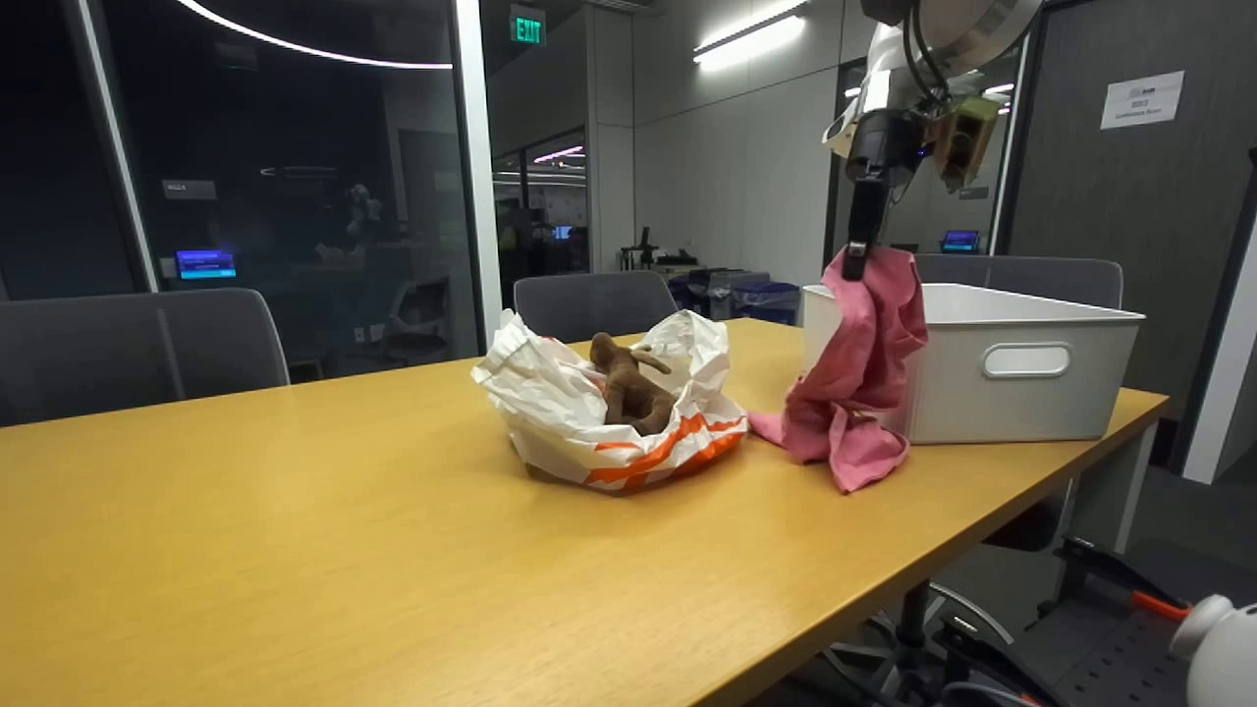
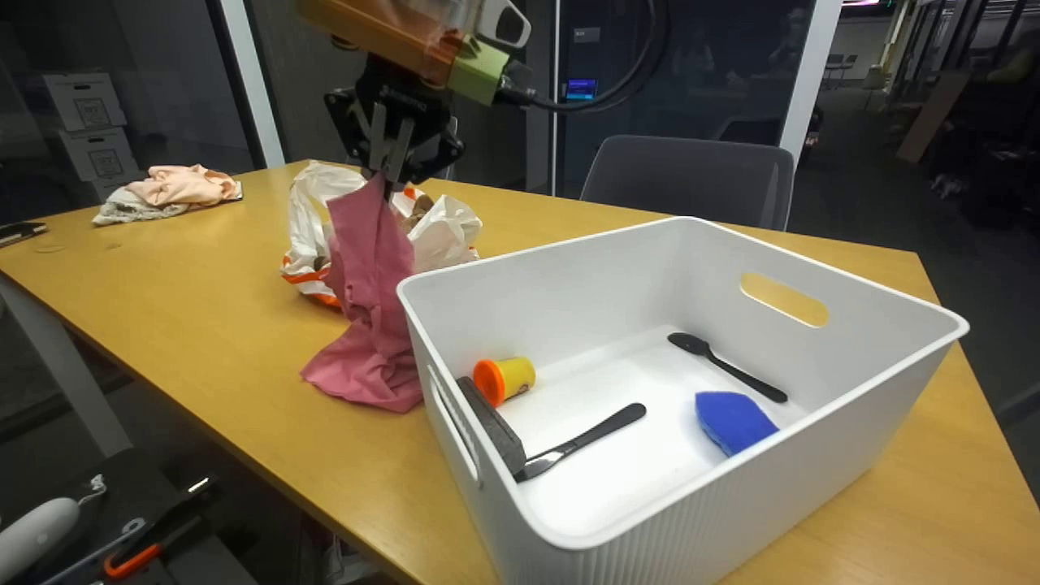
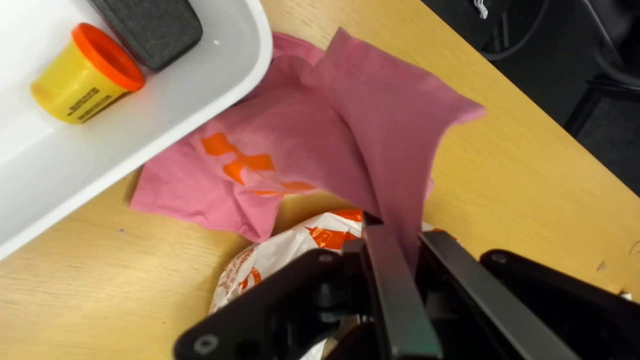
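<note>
My gripper (image 1: 856, 261) is shut on the upper end of a pink cloth (image 1: 857, 353) with an orange print, which shows in the wrist view. From the fingers the cloth (image 2: 372, 283) hangs down, and its lower folds rest on the table between the white bin (image 2: 673, 239) and the plastic bag. In the wrist view the cloth (image 3: 336, 114) spreads below the fingers (image 3: 396, 288), partly hidden under the bin's rim. The white bag with orange marks (image 1: 536, 407) lies open, a brown plush toy (image 1: 636, 389) inside it.
Inside the bin lie a yellow tub with orange lid (image 2: 504, 379), a dark block (image 2: 490, 422), a black-handled knife (image 2: 585, 439), a black spoon (image 2: 726, 366) and a blue sponge (image 2: 733, 421). A peach and grey cloth pile (image 2: 171, 190) sits at the table's far end. The table's left half (image 1: 295, 530) is clear.
</note>
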